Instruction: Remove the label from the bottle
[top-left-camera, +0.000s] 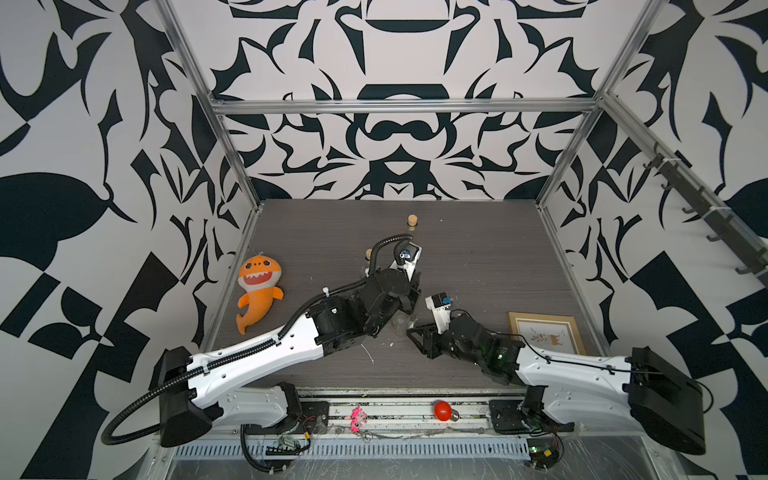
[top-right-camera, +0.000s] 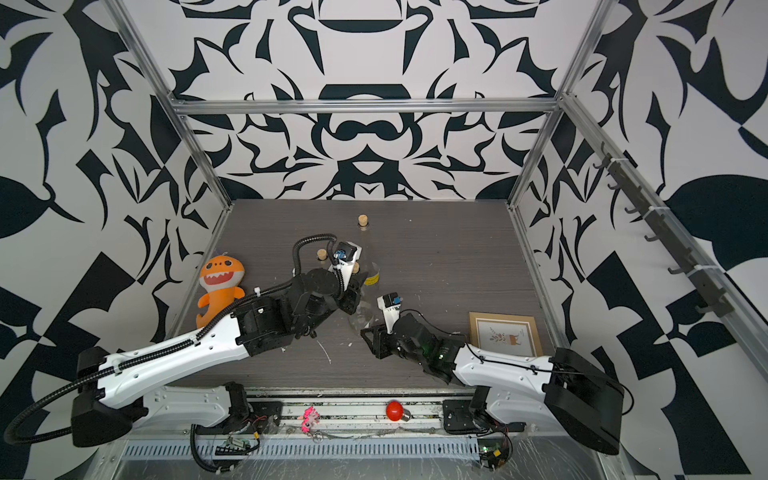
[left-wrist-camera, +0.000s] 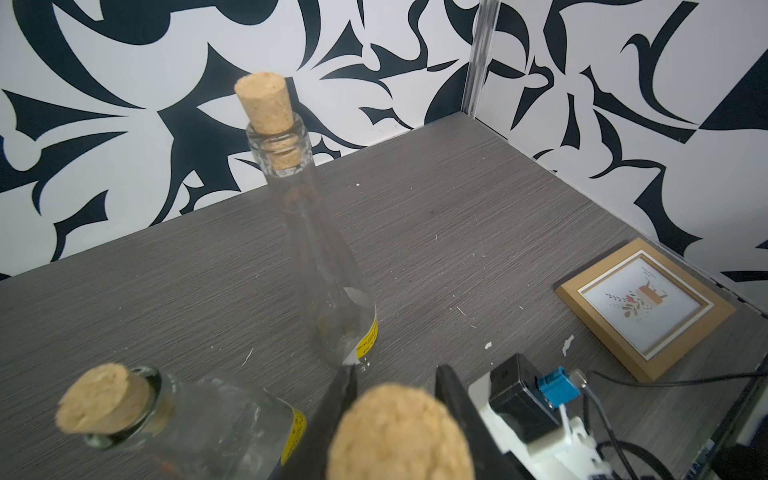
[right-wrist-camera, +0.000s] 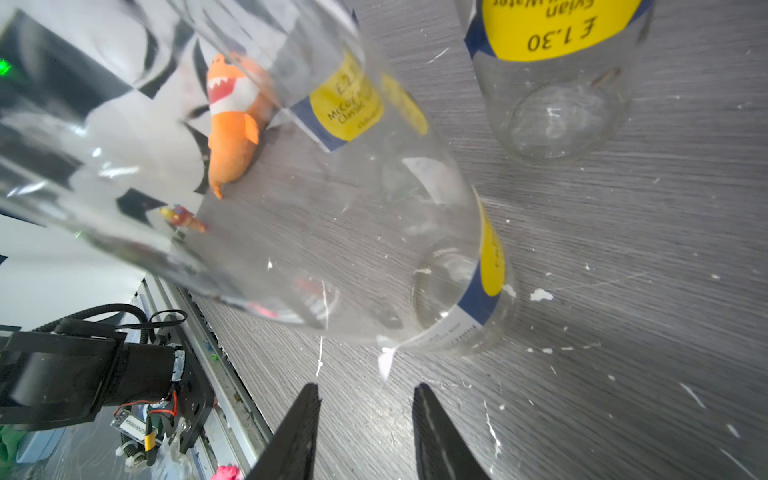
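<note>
My left gripper (top-left-camera: 408, 288) is shut on the neck of a glass bottle (right-wrist-camera: 320, 216), just below its cork. In the right wrist view this bottle stands on the table close in front, with a yellow-and-blue label (right-wrist-camera: 344, 100). My right gripper stands open just below it, fingertips apart from it. Two more corked bottles stand behind: one tall (left-wrist-camera: 320, 264), one nearer (left-wrist-camera: 208, 424), both with yellow labels.
An orange shark toy (top-left-camera: 260, 292) lies at the left, a wooden frame (top-left-camera: 544, 320) at the right. A red ball (top-left-camera: 442, 410) and pink toy (top-left-camera: 357, 417) are at the front rail. The back right is clear.
</note>
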